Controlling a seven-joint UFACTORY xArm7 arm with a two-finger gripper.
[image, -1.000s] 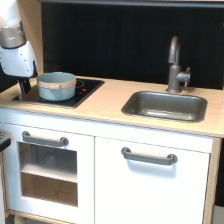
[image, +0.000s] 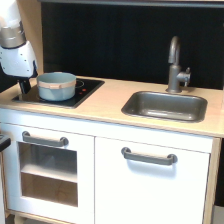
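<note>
A blue-grey pot (image: 57, 91) with a pale rim stands upright on the black cooktop (image: 94, 86), at the left of the counter. My gripper (image: 26, 92), dark beneath a white arm, reaches down at the left edge of the view, close beside the pot's left side. Its fingers are small and dark against the cooktop, so neither their opening nor any contact with the pot can be made out.
To the right, a metal sink (image: 165, 105) with a tall grey faucet (image: 176, 68) is set into the wooden counter (image: 112, 101). Below are a see-through oven door (image: 49, 162) and a white cabinet door (image: 147, 190), both with grey handles. Bare counter lies between cooktop and sink.
</note>
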